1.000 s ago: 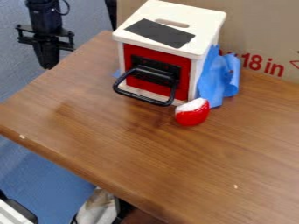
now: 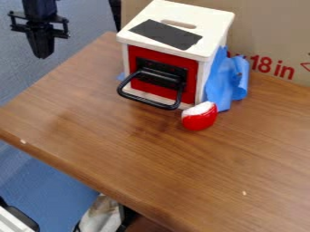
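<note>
My black gripper [image 2: 40, 38] hangs at the upper left, over the grey-blue area beyond the table's left edge and away from the other objects; whether it is open or shut is hard to make out. A white toy oven [image 2: 206, 25] with a red front and a black panel on top stands at the back of the table, its black door handle [image 2: 149, 100] sticking out forward. A red and white rounded object [image 2: 200, 119] sits at the oven's front right corner.
A blue cloth or plastic piece [image 2: 226, 82] lies beside the oven's right side. A cardboard box [image 2: 273, 36] stands behind. The front and left of the wooden table [image 2: 145, 172] are clear.
My gripper has moved up and to the left over the last second. The oven and the red object are unchanged.
</note>
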